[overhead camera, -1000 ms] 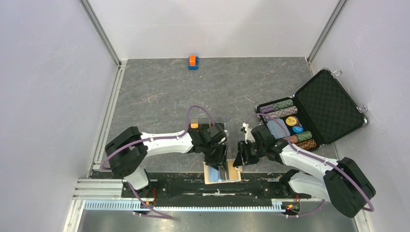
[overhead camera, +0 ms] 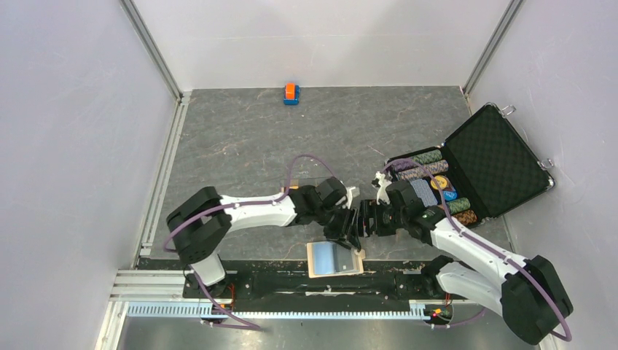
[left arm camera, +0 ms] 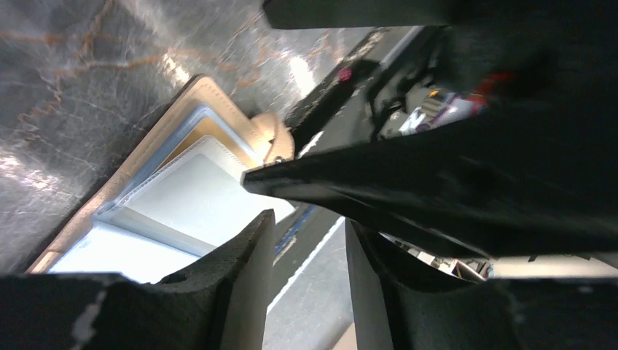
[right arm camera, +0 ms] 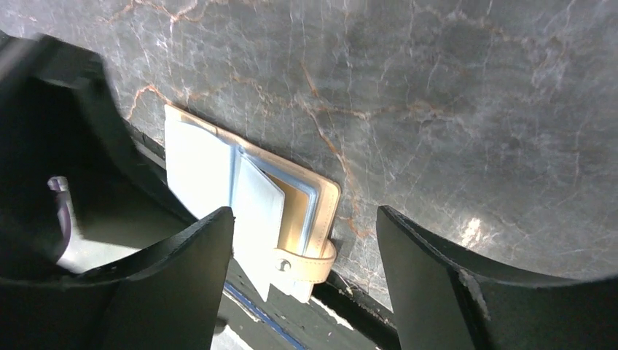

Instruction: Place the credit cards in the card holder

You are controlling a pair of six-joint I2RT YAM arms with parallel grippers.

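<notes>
The tan card holder [overhead camera: 335,273] lies open at the front edge of the table. A bluish sleeve [overhead camera: 322,255] covers its left side, and a greyish clear flap [overhead camera: 345,258] lies over its right. In the right wrist view that flap [right arm camera: 256,208] stands slightly raised off the tan backing, beside the snap strap [right arm camera: 310,267]. My left gripper [overhead camera: 350,243] hovers over the holder's back right part, open and empty. Just right of it is my right gripper [overhead camera: 364,220], its fingers [right arm camera: 430,270] apart with nothing between them. No loose credit card can be made out.
An open black case [overhead camera: 503,157] of poker chips stands at the right. Behind the left arm, a small box with an orange part [overhead camera: 294,184] is mostly hidden. An orange and blue toy [overhead camera: 291,93] sits far back. The table's middle is clear.
My left gripper has moved right across the holder, and the flap now covers the tan right side that was bare earlier. The right gripper has moved slightly back and right.
</notes>
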